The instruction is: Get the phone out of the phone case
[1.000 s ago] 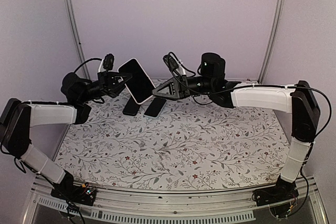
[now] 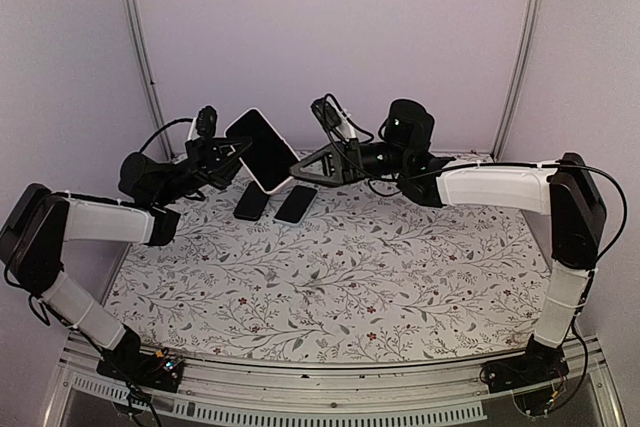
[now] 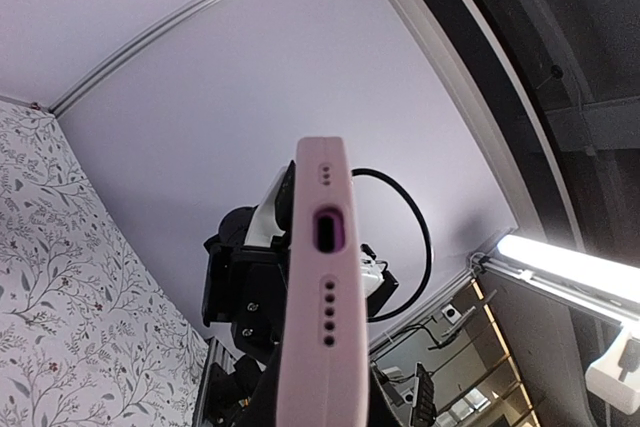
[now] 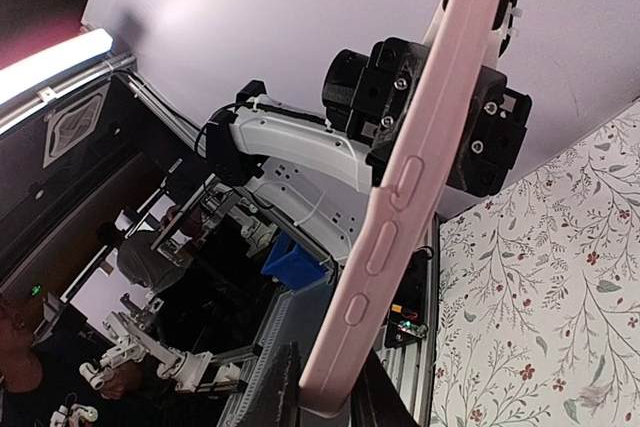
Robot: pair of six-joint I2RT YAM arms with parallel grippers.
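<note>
The cased phone [image 2: 260,150] hangs tilted in the air between my two grippers, its dark face toward the top camera. My left gripper [image 2: 232,151] is shut on its upper left part, and my right gripper [image 2: 300,167] is shut on its lower right part. In the left wrist view the pink case [image 3: 322,367] shows end-on, with its port opening and holes. The right wrist view shows the case's side [image 4: 385,237] with its button bumps, running down into the right gripper's fingers.
Two dark phone-like slabs [image 2: 252,201] lie on the floral tabletop [image 2: 330,297] behind and below the held phone. The front of the table is clear.
Both arms have shifted very slightly, the left one a little downward, with the phone still held between them.
</note>
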